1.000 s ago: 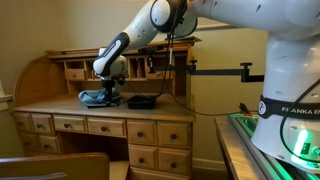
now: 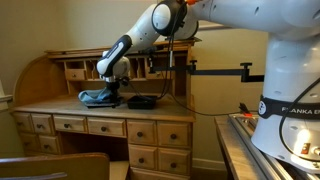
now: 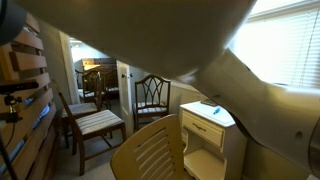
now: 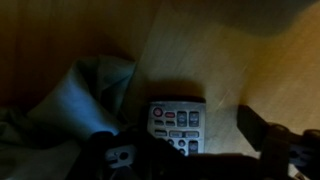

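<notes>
A silver-grey remote-like device (image 4: 177, 126) with rows of dark and reddish buttons lies on the brown wooden surface in the wrist view. My gripper is open around it, one finger (image 4: 123, 152) on the left and the other finger (image 4: 256, 130) on the right. A gap shows between the right finger and the device; whether the left one touches it I cannot tell. Bluish-grey cloth (image 4: 72, 108) is bunched at the left, close to the left finger. From exterior view 1, my gripper (image 2: 114, 94) is low over the desk beside the blue cloth (image 2: 94, 98).
A black tray (image 2: 143, 102) stands on the desk (image 2: 107, 111) right of the gripper. Behind rises a hutch with cubbyholes (image 2: 76, 74). Wood to the right of the device is bare in the wrist view. Exterior view 2 shows chairs (image 3: 100, 122) and a white cabinet (image 3: 207, 128).
The arm's end has shifted slightly right and lower beside the cloth in exterior view 1. The cloth and tray look unmoved.
</notes>
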